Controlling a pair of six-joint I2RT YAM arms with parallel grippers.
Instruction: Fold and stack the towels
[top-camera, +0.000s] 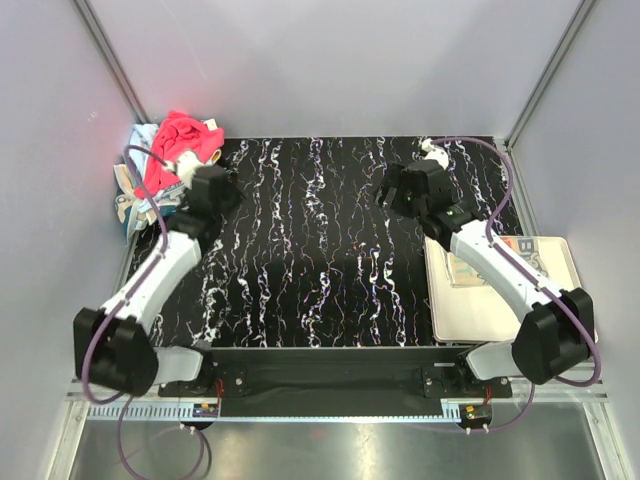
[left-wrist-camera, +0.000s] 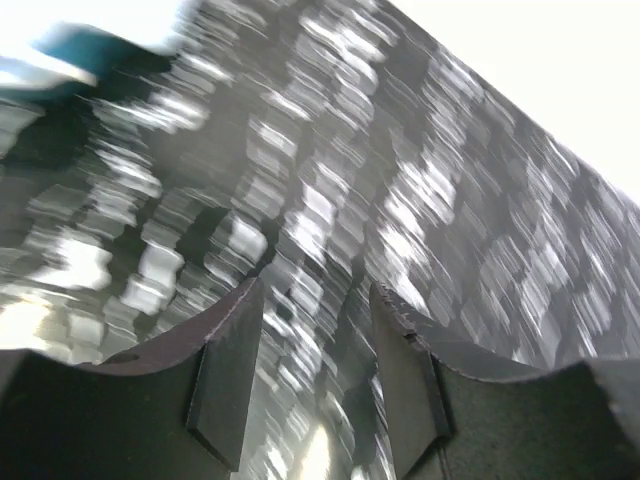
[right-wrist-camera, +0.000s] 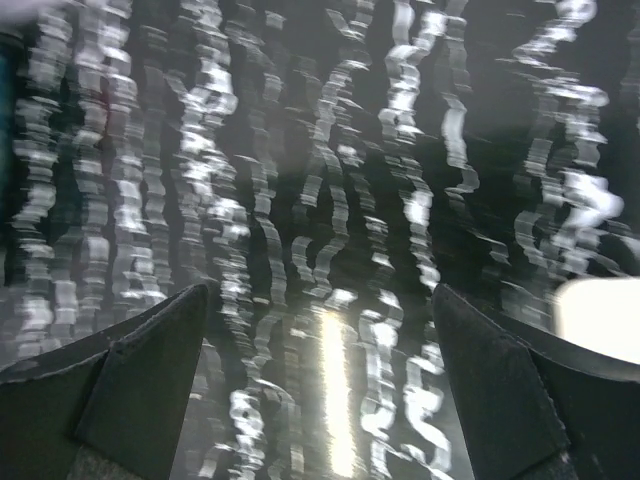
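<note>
A heap of towels lies at the far left of the table, with a red towel on top and light blue and white cloth under it. My left gripper is just right of the heap, open and empty. In the left wrist view its fingers stand apart over bare table. My right gripper hovers over the back right of the middle, also open, its fingers wide apart. One towel with orange and blue lettering lies flat on the white tray, partly hidden by the right arm.
The white tray fills the front right of the table; a pale corner of it shows in the right wrist view. Bare black marbled table lies between the arms. Grey walls close off the back and sides.
</note>
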